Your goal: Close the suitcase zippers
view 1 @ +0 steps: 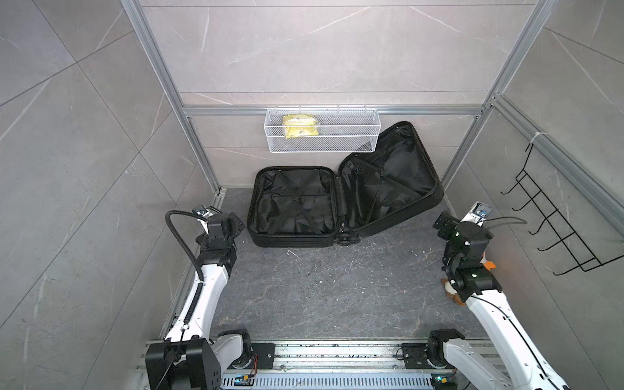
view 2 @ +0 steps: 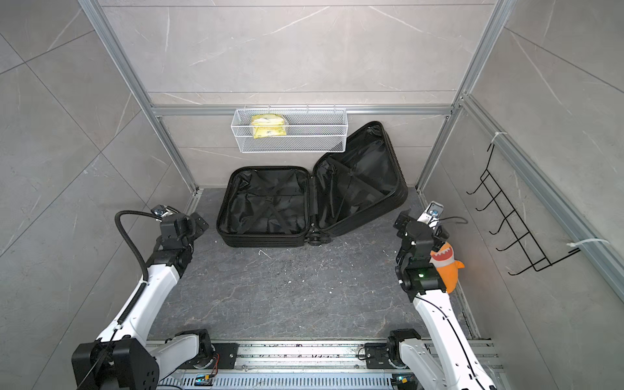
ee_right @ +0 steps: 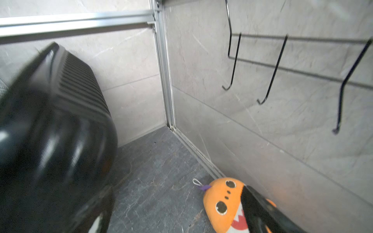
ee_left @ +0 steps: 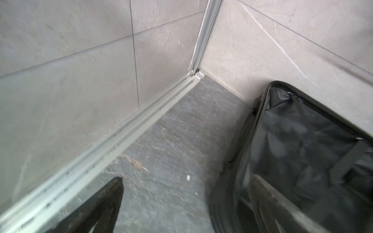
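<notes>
A black suitcase lies spread open at the back of the floor, its left half (view 1: 292,208) flat and its right half (view 1: 390,178) tilted up against the back wall. My left gripper is open at the suitcase's left side, nothing between its fingers; the zipper rim (ee_left: 239,167) runs close beside it. My right gripper is open near the right wall, beside the raised half's ribbed outer shell (ee_right: 73,108), and holds nothing.
An orange shark plush (view 2: 447,269) lies by the right wall under my right arm. A white mesh basket (view 1: 338,130) with a yellow packet hangs on the back wall. A black hook rack (view 1: 546,214) hangs on the right. The central front floor is clear.
</notes>
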